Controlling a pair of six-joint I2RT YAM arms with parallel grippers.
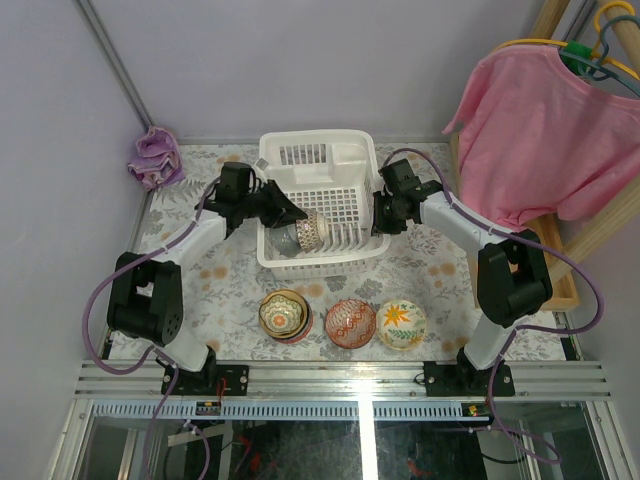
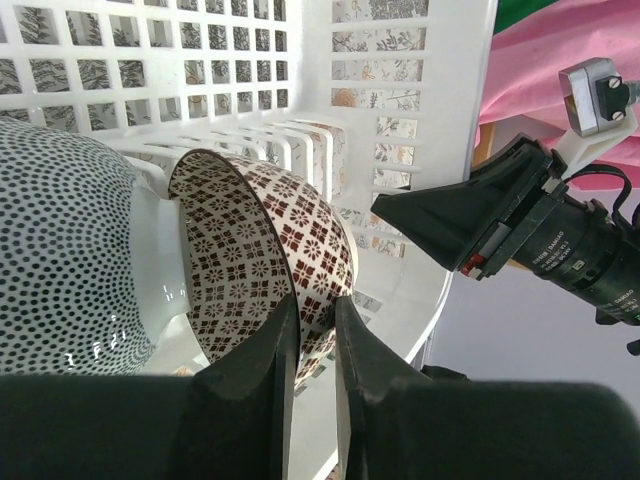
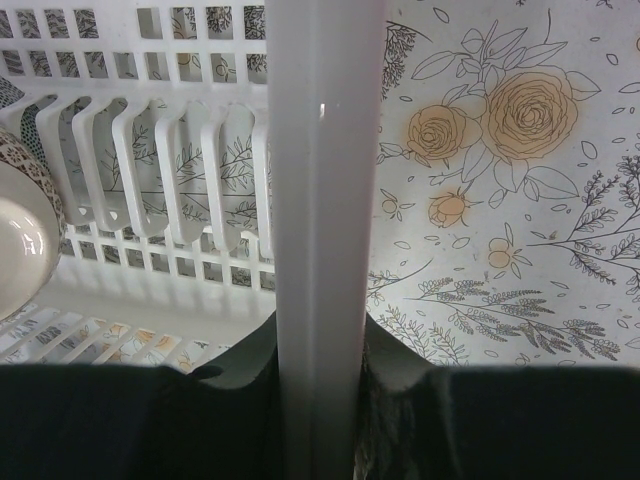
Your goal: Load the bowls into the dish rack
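Observation:
In the white dish rack [image 1: 313,145], a brown-patterned bowl [image 2: 311,240] stands on its side among the tines, beside a blue-speckled bowl [image 2: 62,250]. My left gripper [image 1: 300,214] is at the patterned bowl's rim, fingertips close about it; whether it grips is unclear. My right gripper is shut on the rack's right wall [image 3: 322,190]. In front of the rack lie a stack of bowls [image 1: 283,315], a red-patterned bowl [image 1: 350,323] and a flower-painted bowl [image 1: 400,324].
A pink shirt [image 1: 550,130] hangs on a wooden stand at the right. A purple cloth [image 1: 155,157] lies at the back left. The floral table is clear on either side of the front bowls.

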